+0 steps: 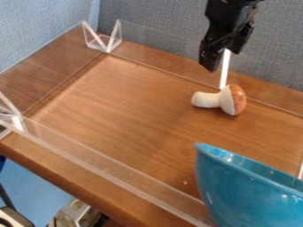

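Observation:
A toy mushroom [233, 100] with an orange cap and white stem lies on its side on the wooden table, toward the right rear of the board. Above it, at the top of the view, hangs the black gripper [221, 54], open and apart from the mushroom, with nothing seen between its fingers.
A large teal bowl [249, 191] fills the lower right corner. Clear plastic edging with corner brackets [102, 38] borders the wooden surface [119, 115], whose middle and left are clear. A grey padded wall stands behind.

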